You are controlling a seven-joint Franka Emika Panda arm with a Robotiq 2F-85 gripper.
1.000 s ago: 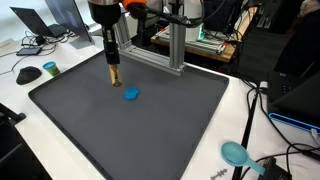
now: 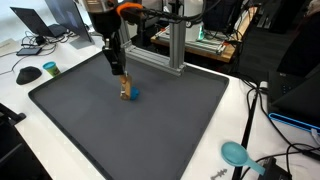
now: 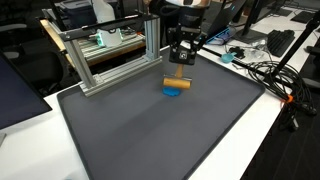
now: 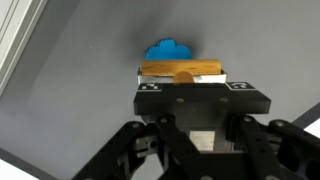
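My gripper (image 2: 120, 76) is shut on a tan wooden piece that looks like a small hammer or mallet. In exterior view 2 its crosswise head (image 3: 177, 84) hangs below the fingers, with a short upright handle (image 3: 179, 71) between them. A blue flower-shaped piece (image 3: 172, 92) lies flat on the grey table, directly under the wooden head; whether the two touch I cannot tell. From the wrist, the wooden head (image 4: 181, 68) shows just past the fingertips, partly covering the blue piece (image 4: 168, 49).
The grey tabletop (image 2: 140, 135) is clear around the blue piece. A metal frame rail (image 3: 115, 73) runs along one edge. A green cup (image 2: 51, 69) and a dark object (image 2: 29, 75) stand off the table's far left, and a teal round item (image 2: 236, 154) lies outside on the right.
The gripper has carried the wooden piece rightward in exterior view 1, from left of the blue piece to over it. The blue piece has stayed about where it was.
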